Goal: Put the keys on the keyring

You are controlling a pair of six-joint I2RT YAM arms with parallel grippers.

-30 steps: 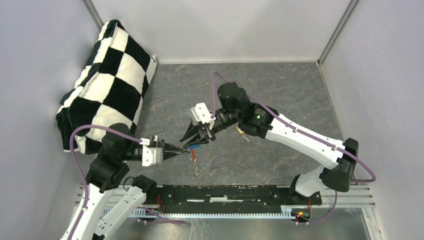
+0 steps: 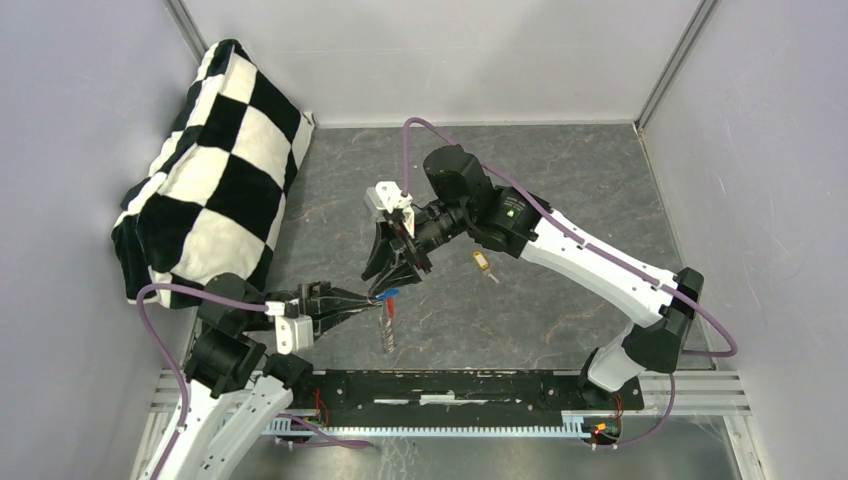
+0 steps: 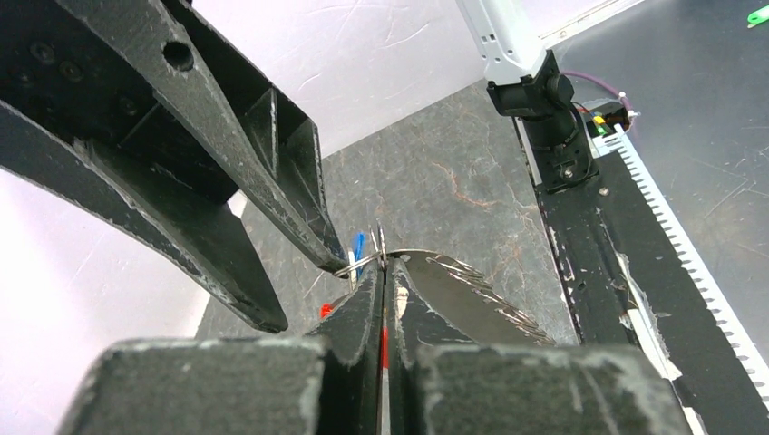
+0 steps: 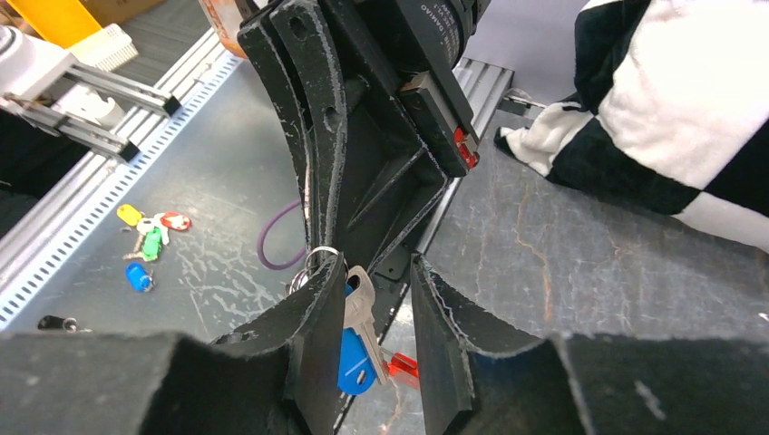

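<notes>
My left gripper is shut on the metal keyring (image 3: 365, 264); part of the ring sticks out beside the fingertips. In the right wrist view, the ring's upper loop shows near a silver key (image 4: 361, 306) and a blue key tag (image 4: 355, 364). Whether the key is threaded on the ring cannot be told. A red piece (image 4: 404, 369) and a silvery strap (image 2: 388, 332) hang below. My right gripper stands part open around the key and blue tag, the key close to one finger. Another key with a yellow head (image 2: 481, 260) lies on the floor.
A checkered cushion (image 2: 220, 175) leans at the left wall. Dark grey floor (image 2: 480, 340) is clear at the right, apart from the yellow-headed key in the middle. A black rail (image 2: 445, 398) runs along the front edge. Beyond it lie several colored keys (image 4: 152, 237).
The left arm has tilted while its fingertips stay nearly in place. The right arm has shifted slightly left and its wrist has rotated. The strap now hangs straighter, below the grippers.
</notes>
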